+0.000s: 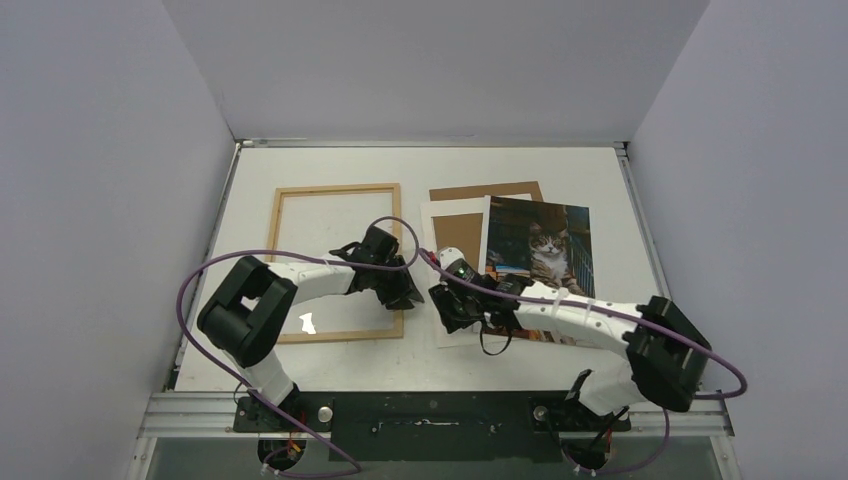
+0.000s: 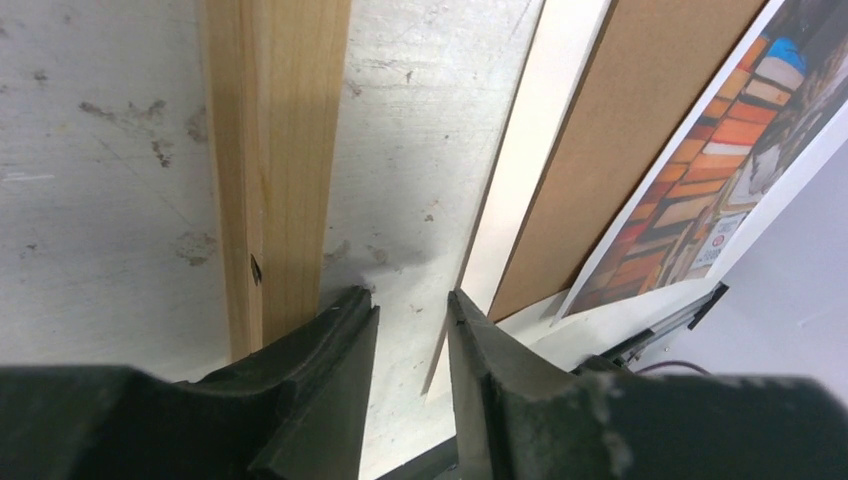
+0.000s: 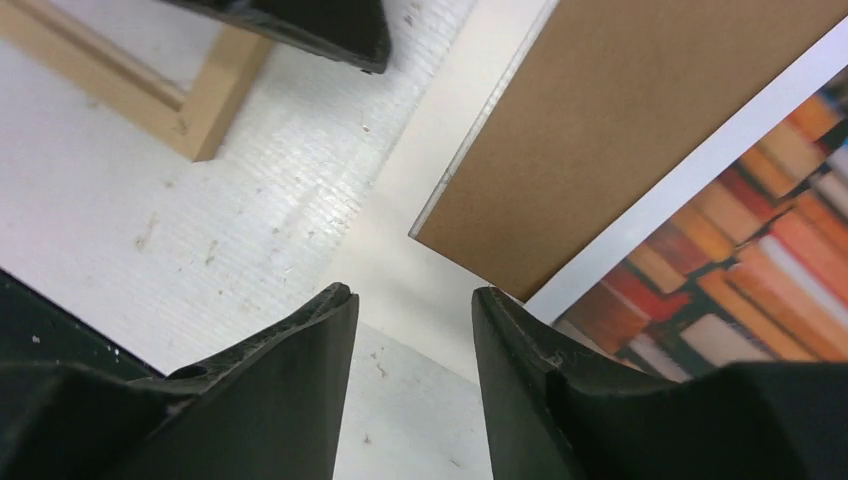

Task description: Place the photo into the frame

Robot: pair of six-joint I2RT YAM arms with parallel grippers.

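Note:
The wooden frame (image 1: 336,188) lies at left on the table. My left gripper is part open over the gap beside its right rail (image 2: 295,170), nothing visible between its fingers. The cat photo (image 1: 545,245) lies at right on a white mat (image 3: 400,180) and brown board (image 3: 620,120). My right gripper is part open near the front-left corner of that stack, fingers apart, nothing seen between them.
A strip of bare table (image 3: 300,160) separates frame and stack. The table's front edge is close below both arms. Side walls bound the workspace, and purple cables drape over both arms.

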